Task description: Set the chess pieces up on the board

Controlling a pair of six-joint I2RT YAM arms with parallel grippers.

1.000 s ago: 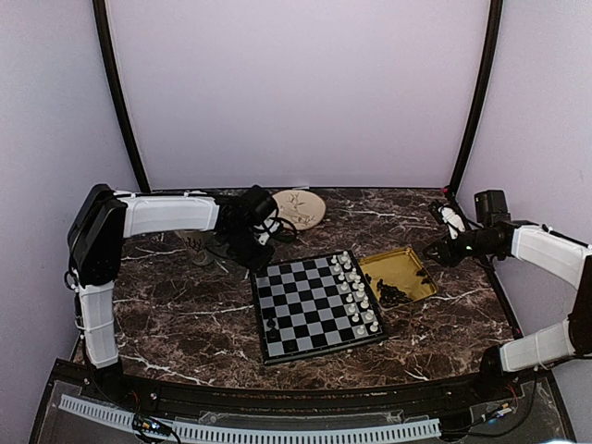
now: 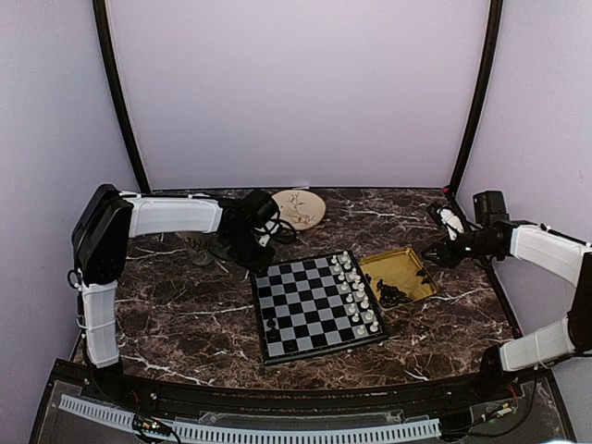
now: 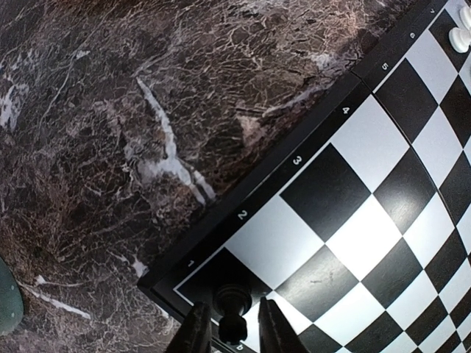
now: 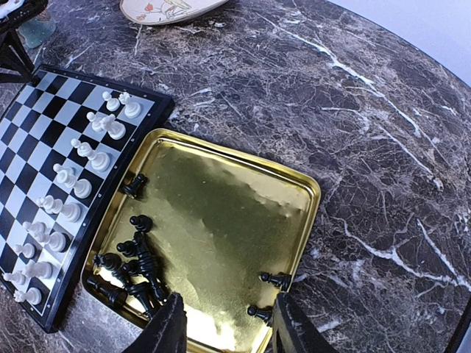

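A black chess piece [image 3: 232, 300] stands upright on the dark corner square by the number 1 in the left wrist view. My left gripper is open around it, a gap showing on each side. The chessboard [image 3: 362, 243] carries white pieces [image 4: 66, 180] in two rows along its tray side. Two dark pieces [image 2: 271, 328] stand near the left edge in the top view. More black pieces [image 4: 147, 265] lie in the gold tray [image 4: 243, 163], mostly heaped at its board-side corner. Over the tray's near edge, my right gripper is open and empty.
A patterned plate [image 2: 299, 209] lies behind the board. Some greenish object [image 3: 9, 298] pokes in at the left edge of the left wrist view. Bare marble table [image 4: 383, 184] extends right of the tray and left of the board.
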